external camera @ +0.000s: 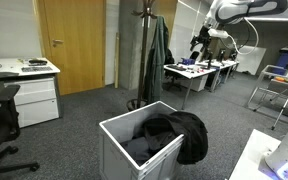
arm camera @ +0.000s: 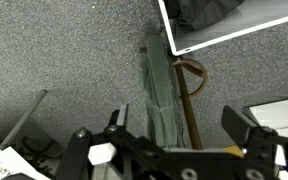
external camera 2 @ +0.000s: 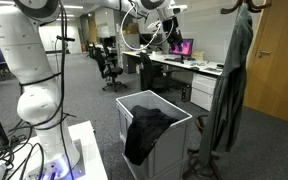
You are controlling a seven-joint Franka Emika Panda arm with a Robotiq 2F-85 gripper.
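Note:
High above the floor, my gripper stands open in the wrist view, its two dark fingers wide apart at the bottom with nothing held. Below it appear a green coat point(arm camera: 162, 92) and a brown curved hook point(arm camera: 193, 70) of the coat stand. A grey bin point(external camera: 119, 153) with a white rim stands on the floor in exterior view 1. Black cloth point(external camera: 192, 138) lies in it and hangs over its side; the same cloth point(external camera 2: 148, 130) drapes over the near side in exterior view 2. The gripper is well above the bin, apart from the cloth.
The coat stand point(external camera: 145, 55) rises behind the bin, with the coat point(external camera: 159, 62) hanging on it. A white table point(external camera: 259, 160) is at the arm's base. Desks point(external camera: 22, 92) and a black chair point(external camera: 0, 125) are at the left. Carpet point(external camera: 69, 150) is clear there.

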